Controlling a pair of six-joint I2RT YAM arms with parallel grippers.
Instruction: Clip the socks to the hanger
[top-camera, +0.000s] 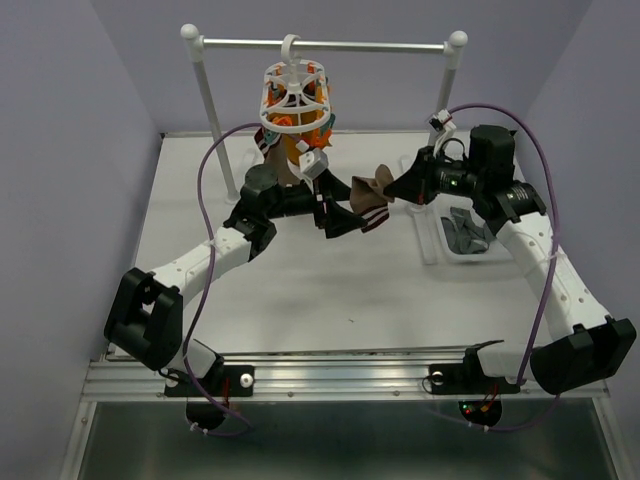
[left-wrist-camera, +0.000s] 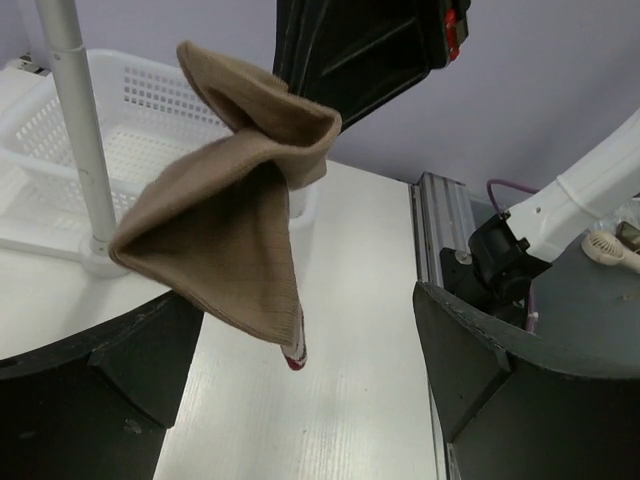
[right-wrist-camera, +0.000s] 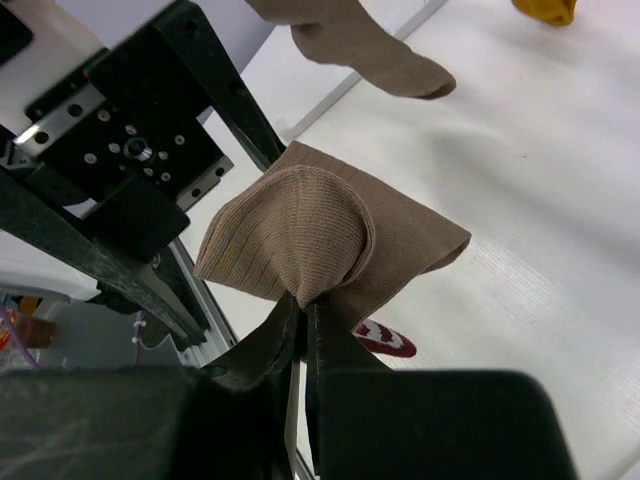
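Note:
A brown sock (top-camera: 370, 200) with a striped red-and-white end hangs from my right gripper (top-camera: 398, 188), which is shut on it; the right wrist view shows the sock (right-wrist-camera: 300, 230) bunched above the closed fingers. My left gripper (top-camera: 338, 205) faces it, open, and in the left wrist view the sock (left-wrist-camera: 220, 230) hangs between and beyond its spread fingers. The white hanger (top-camera: 295, 70) with orange clips hangs from the rail behind my left arm, with socks clipped to it.
The white rail frame (top-camera: 370, 46) spans the back. A white basket (top-camera: 480, 254) with grey socks stands on the right. The table (top-camera: 300, 310) is clear in front.

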